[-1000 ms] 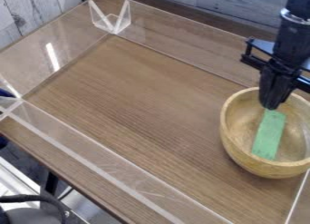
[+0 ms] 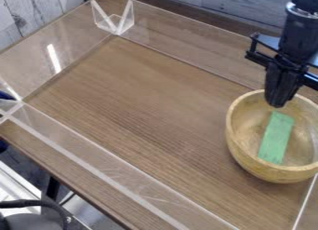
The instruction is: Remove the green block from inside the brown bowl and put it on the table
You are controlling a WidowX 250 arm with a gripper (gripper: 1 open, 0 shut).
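The green block (image 2: 274, 141) lies inside the brown bowl (image 2: 239, 141), which stands at the right side of the wooden table. My gripper (image 2: 277, 96) reaches down from the upper right, its tips over the bowl's far rim. Those tips are above the block's far end and look apart from it. From this angle I cannot tell how wide the fingers stand, and I see nothing held between them.
Clear plastic walls edge the table, with a clear angular bracket (image 2: 113, 17) at the far left corner. A black cable or device (image 2: 28, 210) sits outside the near left edge. The table's middle is bare.
My gripper has shifted very slightly at the bowl's far side. The bowl and the green block have stayed where they were.
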